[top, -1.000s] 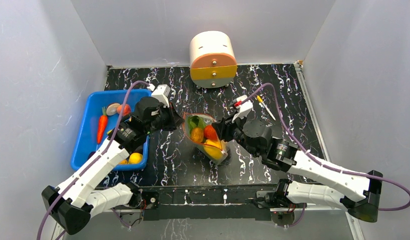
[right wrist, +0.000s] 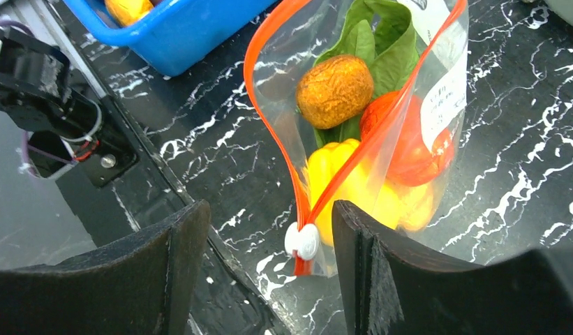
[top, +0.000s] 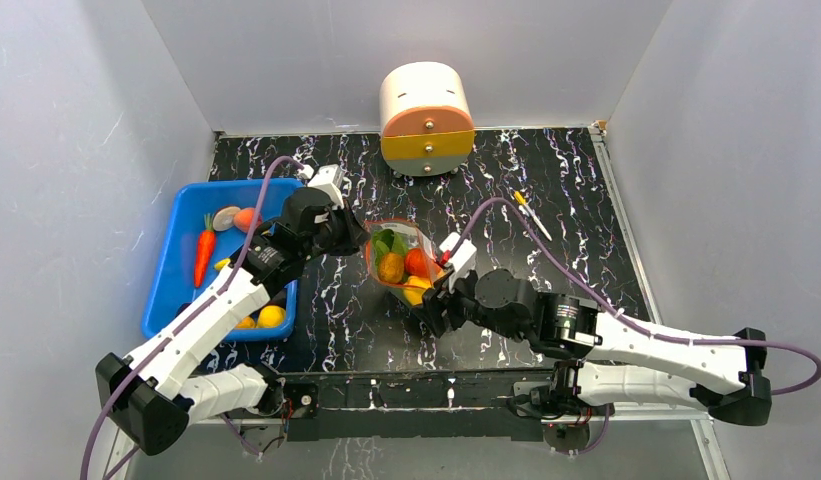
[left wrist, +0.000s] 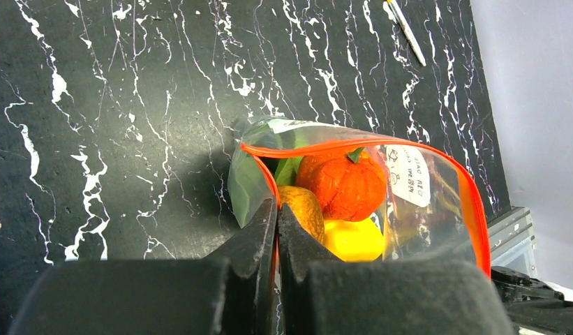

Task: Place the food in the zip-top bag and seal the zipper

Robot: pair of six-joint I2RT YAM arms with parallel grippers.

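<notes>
The clear zip bag [top: 384,284] with an orange rim gapes at the table's middle. In it, the right wrist view shows green leaves [right wrist: 363,43], a brownish round food [right wrist: 335,91], an orange-red pumpkin [right wrist: 421,159] and a yellow pepper [right wrist: 332,162]. My left gripper is shut on the bag's orange edge, a strip of which shows between its fingers. My right gripper is open at the opposite corner; in its wrist view the white zipper slider [right wrist: 301,241] appears between the spread fingers, with no contact visible.
A blue bin [top: 158,283] at left holds a carrot [top: 205,255], lemons and other food. The drawer cabinet [top: 426,110] stands at the back, and a yellow-and-white pen-like tool [top: 532,215] lies back right. Table between cabinet and bag is clear.
My right gripper has moved from the bag's right side down and left to its front corner. The left gripper has barely moved, still at the bag's rim.
</notes>
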